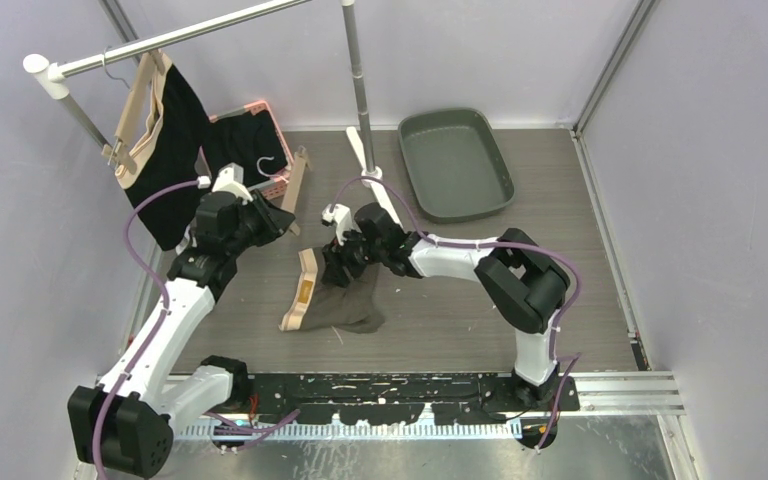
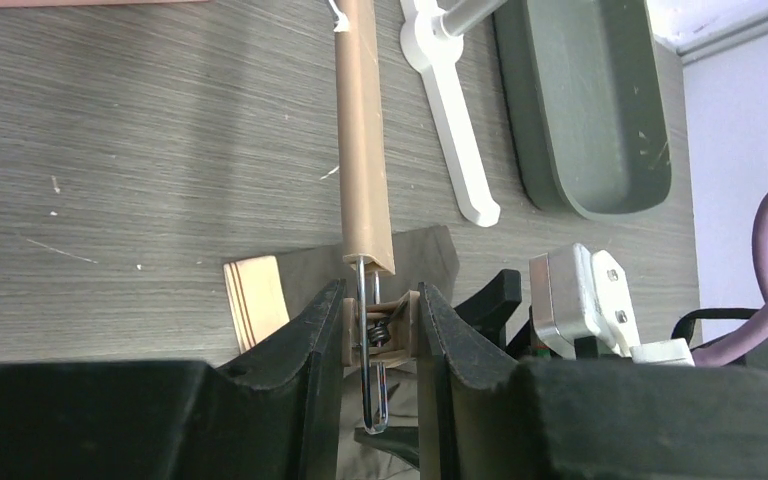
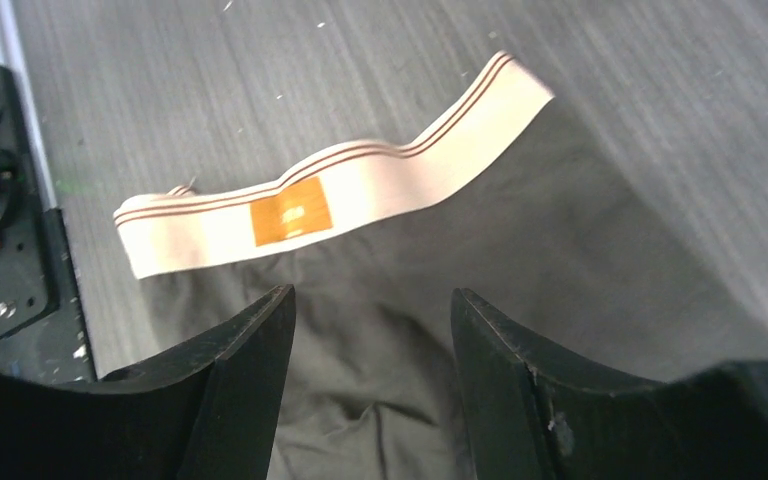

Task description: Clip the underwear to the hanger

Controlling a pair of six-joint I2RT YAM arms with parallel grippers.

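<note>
A dark grey pair of underwear (image 1: pixel 345 305) lies on the table with its beige waistband (image 3: pixel 390 190) toward the left. My left gripper (image 1: pixel 275 220) is raised left of it, shut on the end clip of a wooden hanger (image 2: pixel 362 150); the clip shows between its fingers in the left wrist view. My right gripper hovers low over the underwear, its fingers apart above the fabric, nothing visibly between them but cloth below.
A rack (image 1: pixel 180 35) holds another clipped dark garment at left. A pink basket (image 1: pixel 260 108) and a grey tray (image 1: pixel 455 165) stand at the back. The rack's white foot (image 2: pixel 460 140) lies between.
</note>
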